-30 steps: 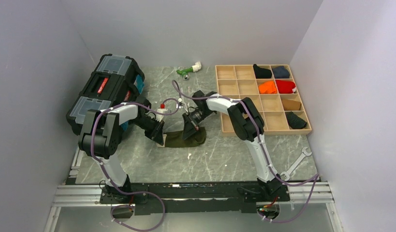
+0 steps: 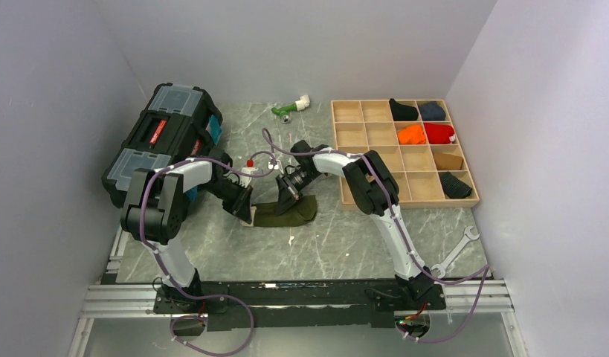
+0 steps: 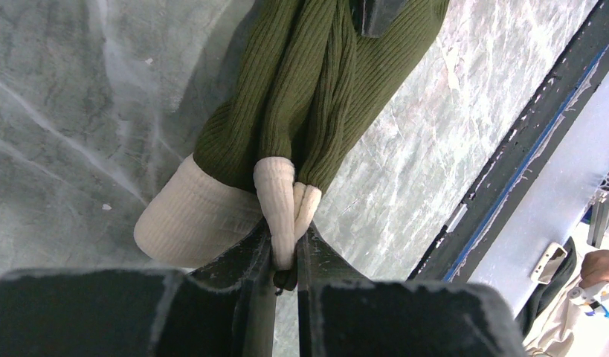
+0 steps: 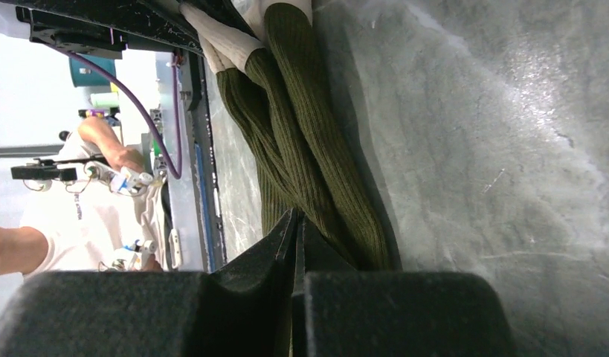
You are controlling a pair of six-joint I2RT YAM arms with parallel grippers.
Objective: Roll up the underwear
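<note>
The underwear [image 2: 268,216], olive ribbed cloth with a cream band, lies lengthwise on the grey table. In the left wrist view, my left gripper is shut on the pinched cream band [image 3: 275,197], folds bunched between its fingers. The rest of the band [image 3: 193,223] lies spread beside it. My right gripper is shut at the olive part [image 4: 308,160], a thin strip of cloth showing between its fingers; the fold below them is hidden. From above, the right gripper [image 2: 279,211] stands over the cloth's middle, just right of the left gripper [image 2: 247,218].
A wooden divided box [image 2: 351,139] with several rolled cloths stands at the right. Dark toolboxes [image 2: 163,126] fill the left side. A green and white tool [image 2: 292,105] is at the back, a wrench [image 2: 456,251] at the right front. Table before the cloth is mostly clear.
My right gripper has shifted slightly left along the cloth, closer to the left gripper. The left arm and the cloth's outline look unmoved.
</note>
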